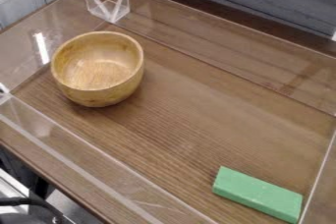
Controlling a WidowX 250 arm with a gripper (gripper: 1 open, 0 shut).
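Note:
A round wooden bowl (97,71) sits on the left half of the wooden table. A flat green block (257,193) lies near the front right corner. The gripper is out of sight in the current view.
A small clear acrylic piece (108,8) stands at the back left. Transparent panels run along the table's edges. A black cable (27,202) is at the lower left. The centre and back right of the table are clear.

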